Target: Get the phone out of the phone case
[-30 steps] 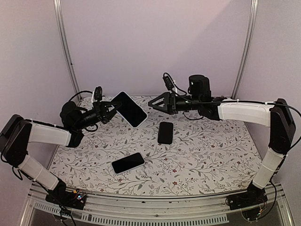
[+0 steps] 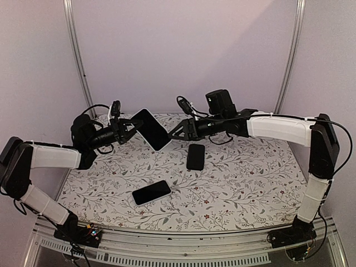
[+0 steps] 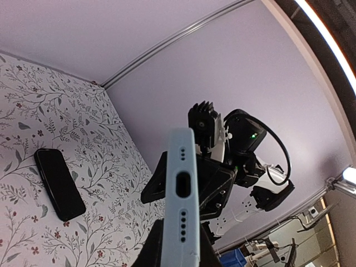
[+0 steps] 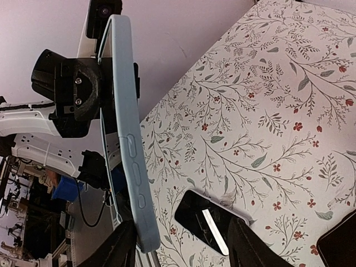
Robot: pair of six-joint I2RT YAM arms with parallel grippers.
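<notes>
A phone in a light blue case (image 2: pixel 153 131) hangs tilted above the table, its dark screen facing the top view. My left gripper (image 2: pixel 133 127) is shut on one end of it; the left wrist view shows the cased phone (image 3: pixel 182 194) edge-on between the fingers. At the opposite lower corner, my right gripper (image 2: pixel 173 133) stands part open. In the right wrist view the case's lower corner (image 4: pixel 147 236) reaches in beside the left finger (image 4: pixel 119 249); whether they touch I cannot tell. Phone and case appear together.
One dark phone (image 2: pixel 152 192) lies on the floral cloth at front, a light rim around it. Another dark slab (image 2: pixel 196 157) lies below the right gripper. Bare cloth (image 2: pixel 239 189) spreads to the right.
From the right, my right gripper has moved left and slightly down to the case's lower corner. The left gripper and cased phone have shifted only slightly.
</notes>
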